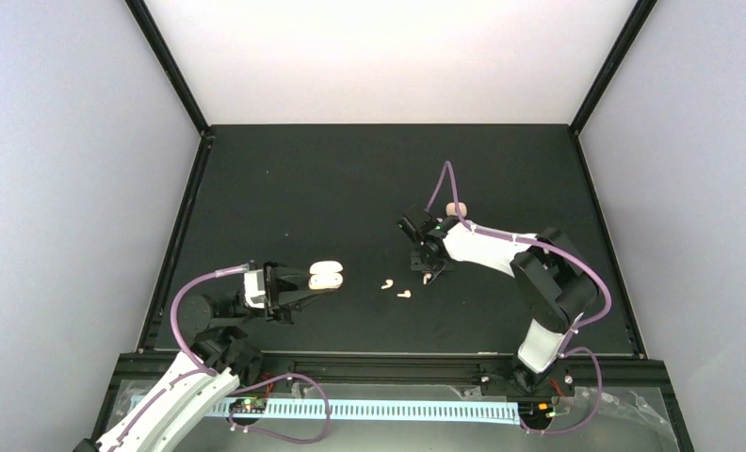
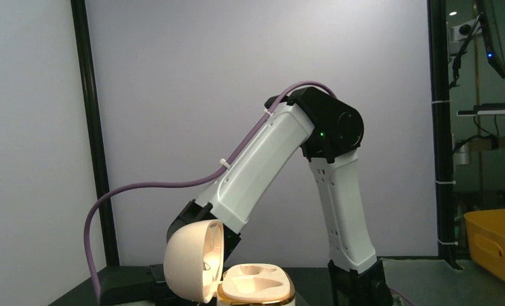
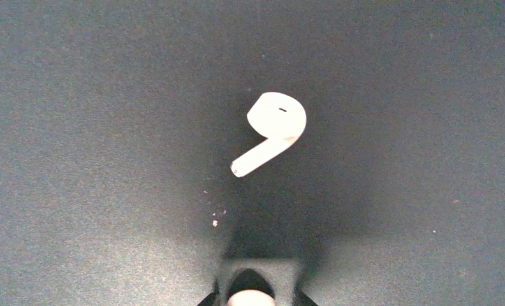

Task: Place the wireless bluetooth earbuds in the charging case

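Note:
The charging case point(image 1: 326, 281) is held by my left gripper point(image 1: 313, 282), shut on it above the dark table. Its lid point(image 2: 189, 261) stands open and the wells point(image 2: 256, 280) look empty in the left wrist view; the left fingers are out of that view. My right gripper point(image 1: 429, 276) points down at the table, fingers part open around a small earbud point(image 3: 251, 299), of which only the rounded top shows. Gaps remain on both sides of it. Another earbud point(image 3: 275, 131) lies flat ahead. From above, one loose earbud point(image 1: 387, 283) and another loose earbud point(image 1: 404, 294) lie between the grippers.
A pinkish rounded object point(image 1: 456, 209) sits behind the right wrist, partly covered by it. The table point(image 1: 350, 179) is bare at the back. A yellow bin point(image 2: 497, 245) stands outside the workspace.

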